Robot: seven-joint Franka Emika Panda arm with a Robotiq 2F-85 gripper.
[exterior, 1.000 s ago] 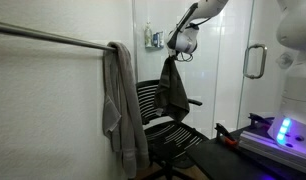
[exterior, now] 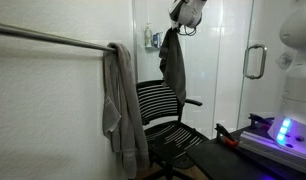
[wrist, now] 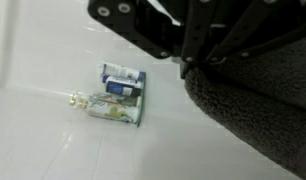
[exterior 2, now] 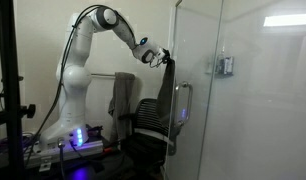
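A dark grey towel [exterior: 173, 66] hangs from my gripper [exterior: 176, 29], which is raised high in front of the glass shower panel. In the wrist view my gripper is shut, and the towel [wrist: 258, 105] runs down from its fingertips on the right side. The other exterior view has the towel [exterior 2: 167, 87] hanging close to the edge of the glass, above the chair. A second, lighter grey towel [exterior: 123, 110] is draped over a metal rail [exterior: 53, 38] on the left wall.
A black office chair [exterior: 163, 110] stands below the hanging towel. Small bottles sit in a wall holder [wrist: 123, 95] behind the glass. A metal door handle [exterior: 255, 62] is at the right. The dark table [exterior: 228, 160] is in front.
My gripper has risen, lifting the towel with it. The towel's lower end has moved up but is still in front of the chair back, and hangs straighter and narrower.
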